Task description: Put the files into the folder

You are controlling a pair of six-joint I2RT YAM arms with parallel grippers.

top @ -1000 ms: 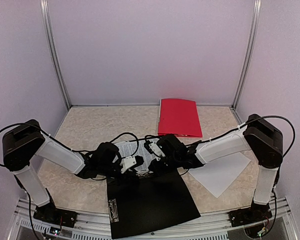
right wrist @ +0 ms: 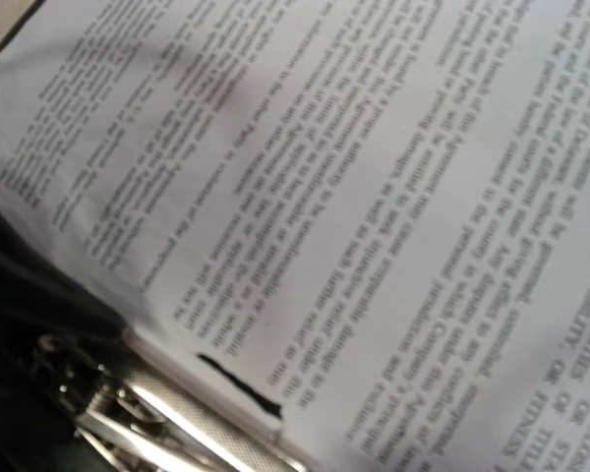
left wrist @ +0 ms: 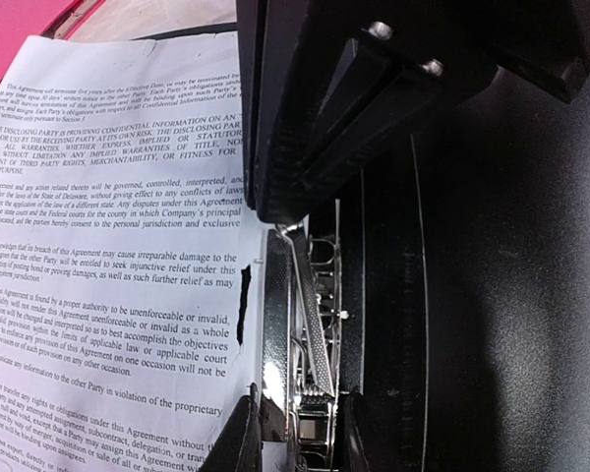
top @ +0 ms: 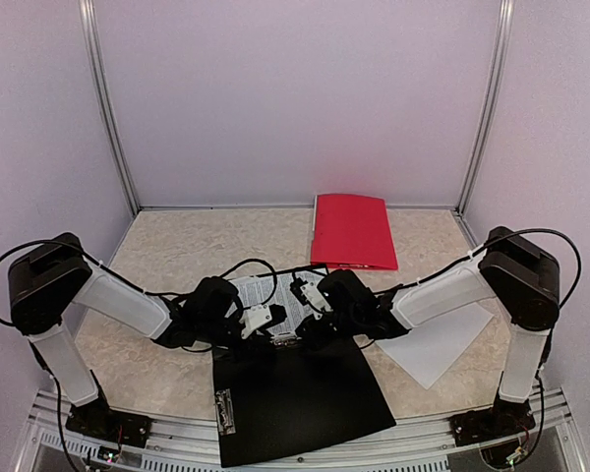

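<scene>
A black clip folder [top: 300,408] lies open at the front centre, printed sheets [left wrist: 98,275] on its upper part. Its metal clip [left wrist: 310,315] runs along the sheets' edge. My left gripper is over the clip, fingers part open at either side of it; whether it grips anything is unclear. My right gripper [top: 310,329] is low at the clip beside the left one; its fingers are hidden in the top view and not visible in the right wrist view, which is blurred and shows print and clip. A dark tear or slot marks the sheet beside the clip.
A red folder [top: 352,231] lies at the back right. A blank white sheet [top: 433,344] lies on the right, partly under the right arm. The left and back left of the table are clear. Walls surround the table.
My right gripper has shifted slightly toward the front and right. The left arm and the black folder have moved very slightly; the red folder is unchanged.
</scene>
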